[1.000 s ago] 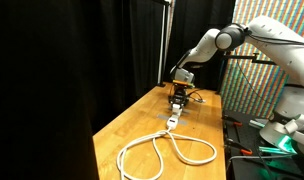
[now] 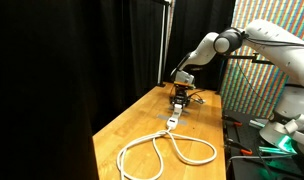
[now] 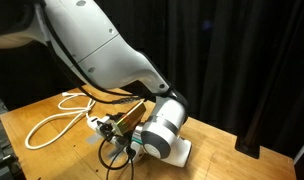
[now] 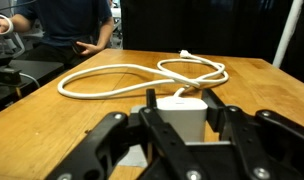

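Observation:
A white block-like end of a corded device, perhaps a power strip (image 4: 186, 116), sits between the black fingers of my gripper in the wrist view. The fingers are shut on it. Its white cord (image 4: 97, 95) runs out in a wide loop across the table, with a plug (image 4: 185, 54) at the far end. From exterior view 1, my gripper (image 2: 179, 101) is low over the table, at the strip's far end. In exterior view 2 the arm partly hides the strip, and the cord (image 3: 37, 130) curls at the left.
The wooden table (image 2: 112, 140) is mostly bare around the cord. Black curtains (image 2: 122, 60) hang behind it. A person (image 4: 72, 25) stands beyond the table in the wrist view. A pale flat piece (image 4: 134, 157) lies under the gripper.

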